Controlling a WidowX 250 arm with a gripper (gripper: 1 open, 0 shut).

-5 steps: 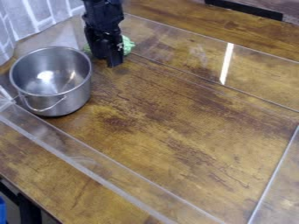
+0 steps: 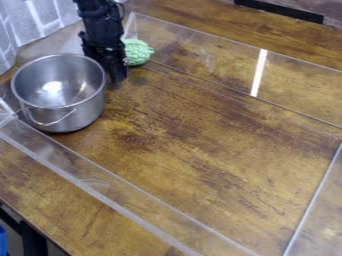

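A steel pot (image 2: 60,108) sits on the wooden table at the left. Behind it, my black gripper (image 2: 110,62) reaches down from the top of the view, low over the table. A pale green bumpy object (image 2: 138,51) lies just right of the gripper, partly behind it; whether they touch I cannot tell. The fingertips are dark and small, so their opening is unclear.
Clear plastic sheets or edges run along the table (image 2: 201,150) sides. The middle and right of the wooden surface are bare. A whitish translucent item stands at the top left.
My gripper has shifted slightly left and down toward the pot, uncovering more of the green object. The pot looks unmoved.
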